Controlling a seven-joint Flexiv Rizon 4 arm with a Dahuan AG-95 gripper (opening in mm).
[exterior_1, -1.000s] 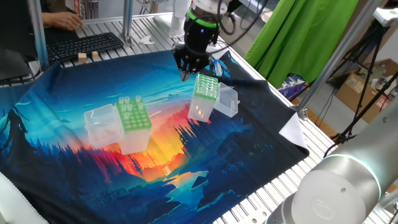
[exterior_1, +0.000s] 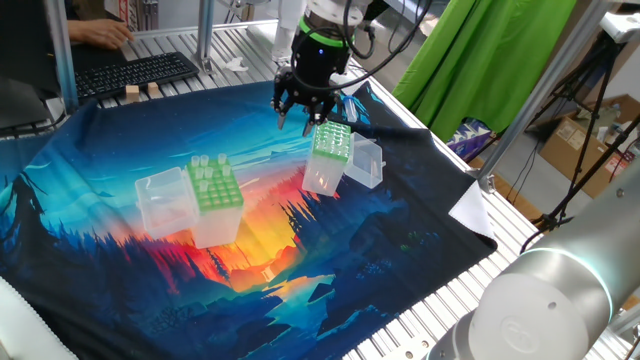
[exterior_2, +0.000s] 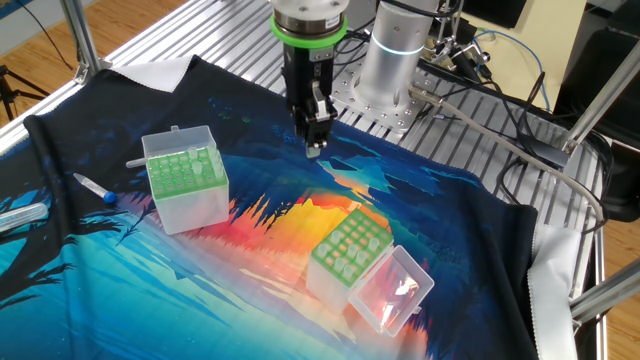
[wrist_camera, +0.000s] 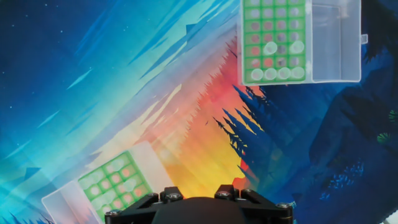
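My gripper is open, its fingers spread, with nothing visible between them. In exterior view 1 the gripper (exterior_1: 294, 126) hangs above the cloth, behind the right-hand tip box. In exterior view 2 the gripper (exterior_2: 314, 152) appears above the gap between two clear boxes with green racks. One box (exterior_1: 325, 165) has its lid folded open to the right. The other box (exterior_1: 214, 205) has its lid open to the left, and a few pale tips stand up from its rack. Both racks (wrist_camera: 272, 40) (wrist_camera: 115, 183) show in the wrist view, apart from the fingers.
A patterned cloth (exterior_1: 260, 320) covers the table. Beside one box in exterior view 2 lie a blue-capped pen (exterior_2: 95, 188) and a marker (exterior_2: 22, 217). Small wooden blocks (exterior_1: 132, 93) and a keyboard (exterior_1: 135, 73) are at the back left, near a person's hand (exterior_1: 100, 33).
My gripper has shifted slightly left in exterior view 1. Both boxes stay where they were.
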